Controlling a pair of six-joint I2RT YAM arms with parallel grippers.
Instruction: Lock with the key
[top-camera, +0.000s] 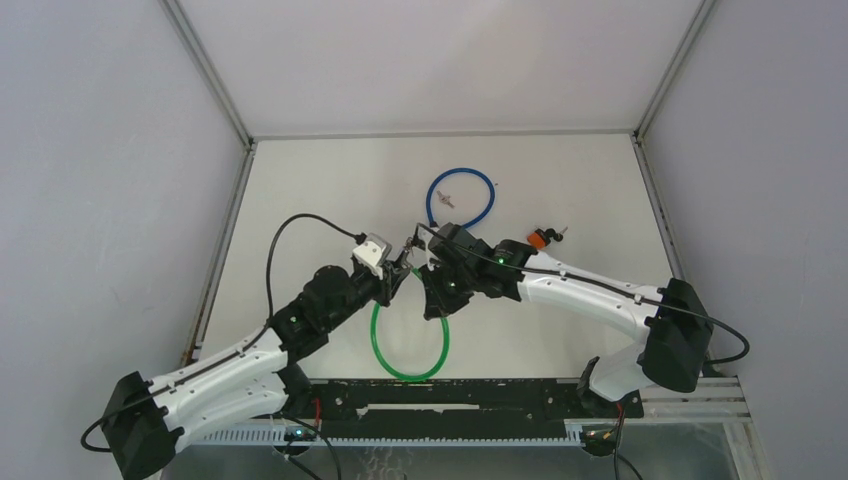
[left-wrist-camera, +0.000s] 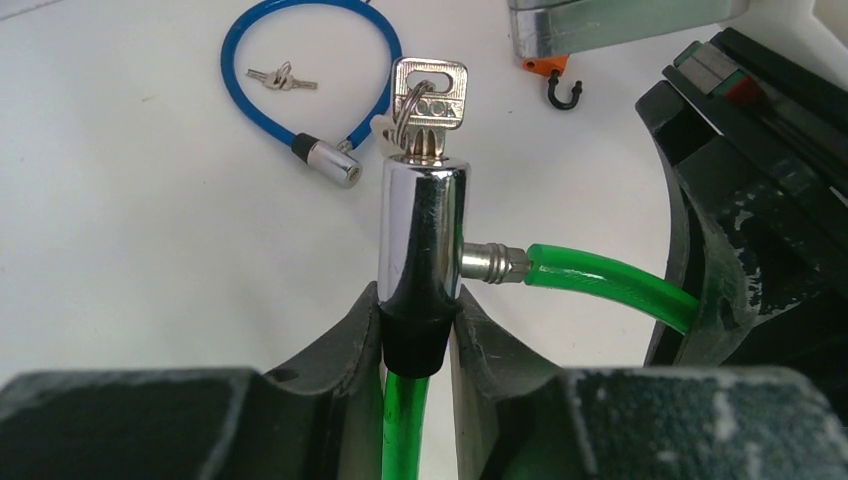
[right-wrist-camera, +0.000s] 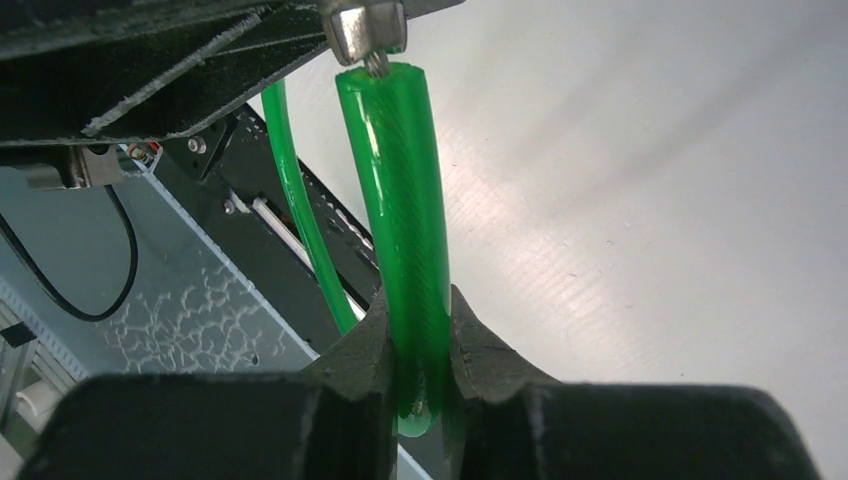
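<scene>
My left gripper is shut on the upright cylindrical lock head (left-wrist-camera: 422, 220) of the green cable lock, a key (left-wrist-camera: 440, 95) with a ring standing in its top. The metal end fitting (left-wrist-camera: 490, 262) sits at the head's side, green cable (left-wrist-camera: 600, 275) running from it toward my right gripper. That gripper's fingertips lie either side of the green cable (right-wrist-camera: 395, 180) near its end fitting; whether they grip it tightly is hard to tell. The rest of the cable (top-camera: 410, 378) loops below both arms.
Behind lie a blue cable lock (top-camera: 461, 170) with loose keys (top-camera: 446, 199) inside its loop, and an orange padlock (top-camera: 538, 238) to the right. The white table (top-camera: 300, 190) is clear at left. Both grippers are close together at the centre.
</scene>
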